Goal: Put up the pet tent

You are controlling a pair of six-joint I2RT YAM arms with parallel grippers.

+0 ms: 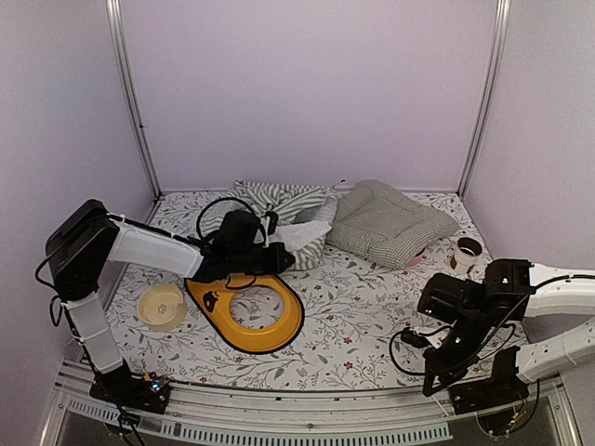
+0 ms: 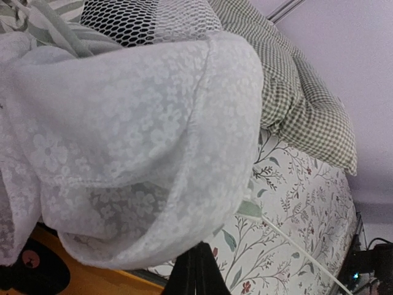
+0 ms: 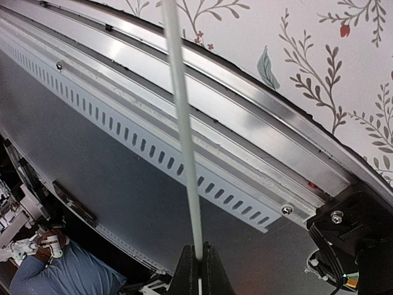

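Note:
The crumpled tent fabric, striped [image 1: 274, 195] with a white floral panel [image 2: 123, 117], lies at the back left. My left gripper [image 1: 279, 260] hovers at its front edge, shut, nothing visible between its fingertips. A checked cushion [image 1: 386, 223] lies to the right of the fabric. My right gripper [image 1: 430, 386] is at the front right edge, shut on a thin white pole [image 3: 183, 117], which runs up through the right wrist view. An orange ring-shaped board [image 1: 223, 330] lies at the front left.
A pale bowl [image 1: 160, 307] sits at the left, a cup [image 1: 466, 255] at the right. The middle front of the table [image 1: 349, 325] is clear. A metal rail [image 1: 279, 409] runs along the front edge.

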